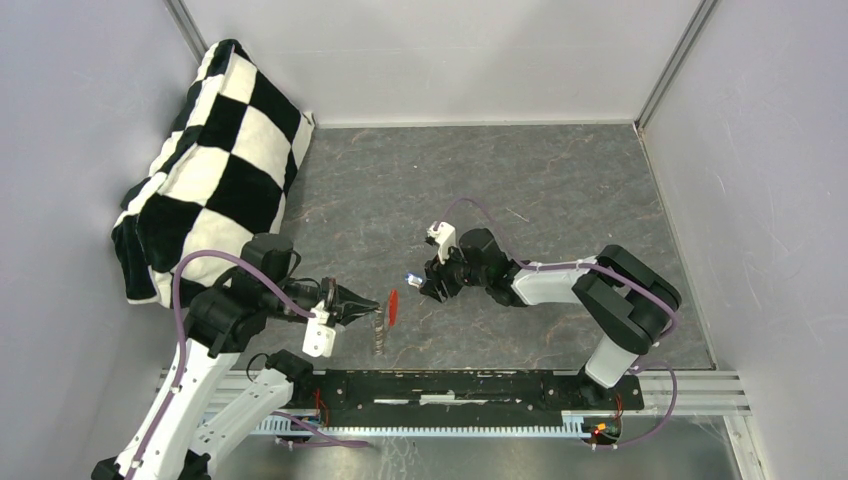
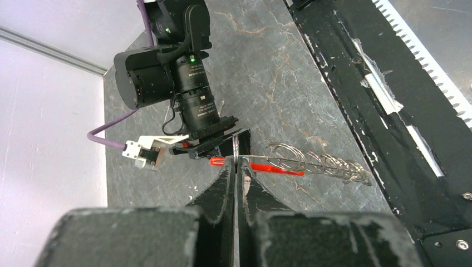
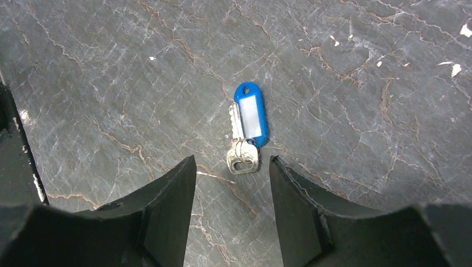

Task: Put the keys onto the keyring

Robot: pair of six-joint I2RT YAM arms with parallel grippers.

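Note:
In the right wrist view a silver key lies on the stone-patterned table, joined by a small ring to a blue tag. My right gripper is over it, fingers apart, with the key's head between and just beyond the tips; the gripper is open. On the left, my left gripper is shut on a metal keyring that stands up from its tips. Several linked wire rings and a slim red piece dangle beyond the tips, apparently from that keyring.
A checkered black and white cushion leans at the back left. A black rail runs along the front edge. The table's back and right parts are bare.

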